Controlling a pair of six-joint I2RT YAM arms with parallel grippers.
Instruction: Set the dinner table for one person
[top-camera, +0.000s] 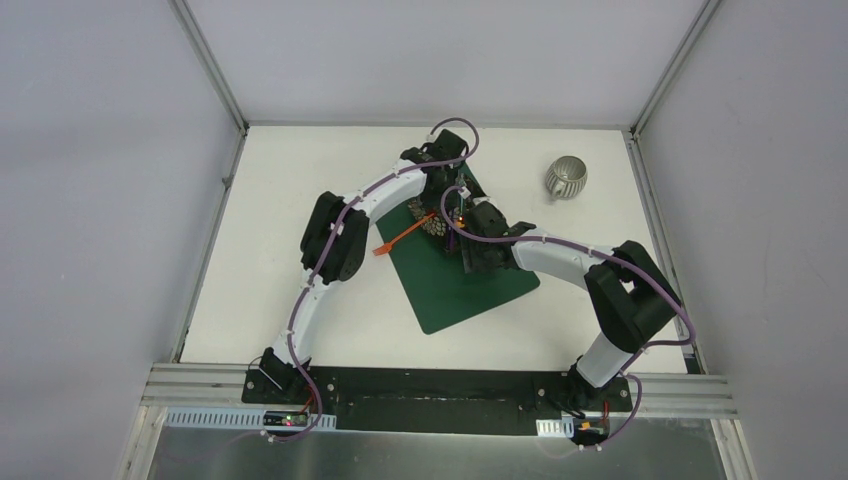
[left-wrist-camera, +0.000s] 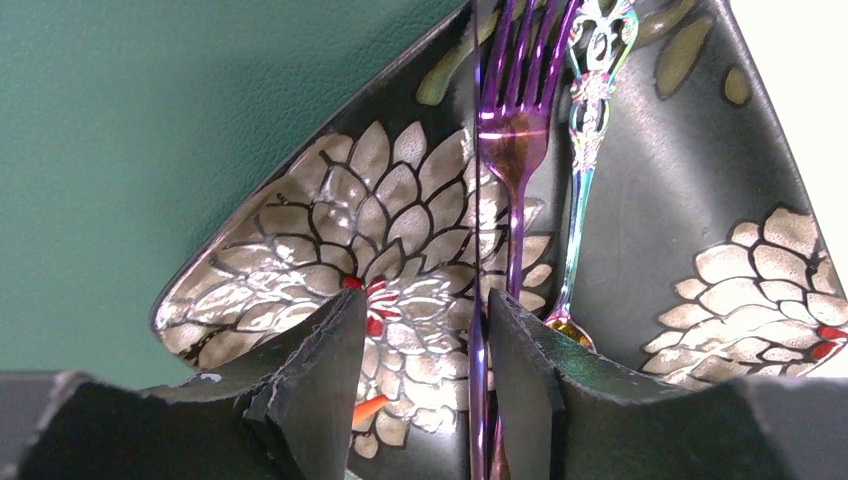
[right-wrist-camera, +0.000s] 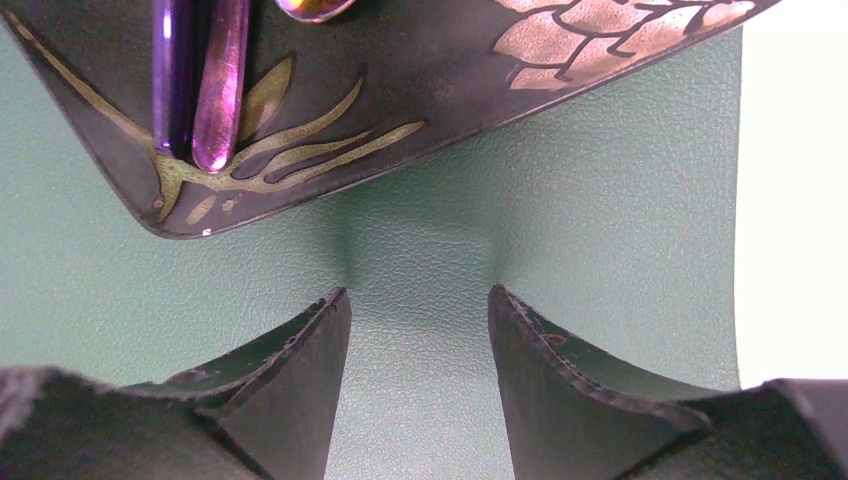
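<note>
A dark flower-patterned plate (left-wrist-camera: 700, 180) lies on the green mat (top-camera: 460, 300), holding a purple fork (left-wrist-camera: 515, 150), an ornate iridescent utensil (left-wrist-camera: 585, 130) and a slim purple utensil (left-wrist-camera: 478, 380). My left gripper hangs open over the plate, its right finger beside the slim utensil. My right gripper stands open above the mat, just off the plate's corner, where two purple handles (right-wrist-camera: 220, 90) lie. In the top view both wrists hide much of the plate.
An orange fork (top-camera: 385, 247) lies across the mat's left edge and reaches to the plate. A ribbed metal mug (top-camera: 566, 175) stands at back right. The white table's left part is clear.
</note>
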